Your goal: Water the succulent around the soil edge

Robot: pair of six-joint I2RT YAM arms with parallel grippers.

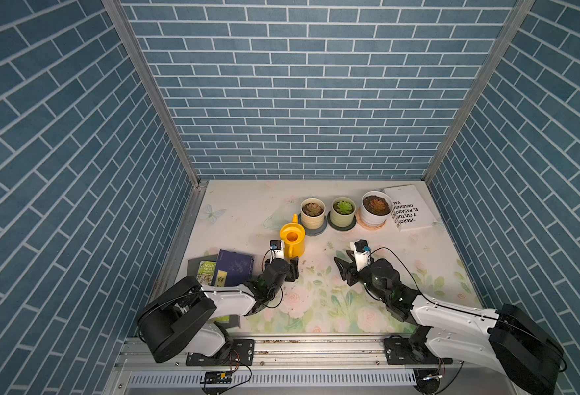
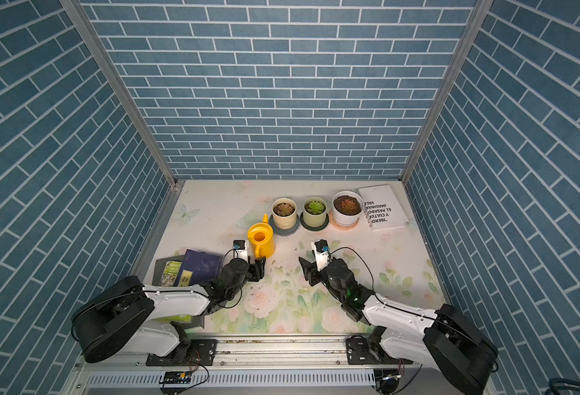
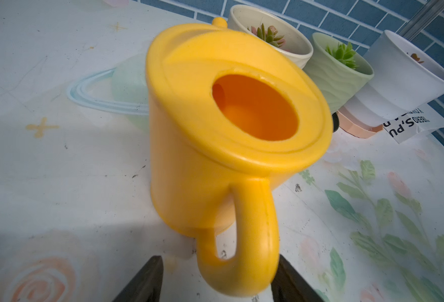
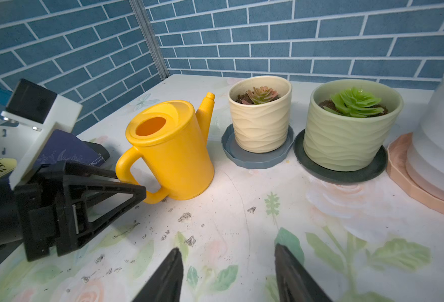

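Note:
A yellow watering can (image 4: pixel 175 151) stands upright on the table, its spout (image 4: pixel 205 108) pointing toward the back and the pots. My left gripper is at the can's handle (image 3: pixel 254 241), open, with one fingertip on each side of it. The right finger (image 3: pixel 292 281) looks close to the handle; whether it touches cannot be told. Three potted succulents stand in a row: a pinkish one in a cream pot (image 4: pixel 260 118), a green one in a pale green pot (image 4: pixel 350 133), a reddish one in a white pot (image 1: pixel 376 208). My right gripper hangs open and empty.
Each pot sits on a saucer; the grey saucer (image 4: pixel 247 156) lies close to the can's spout side. A white book (image 1: pixel 411 207) lies at the back right, and a dark blue book (image 1: pixel 234 266) among others at left. The table's middle is clear.

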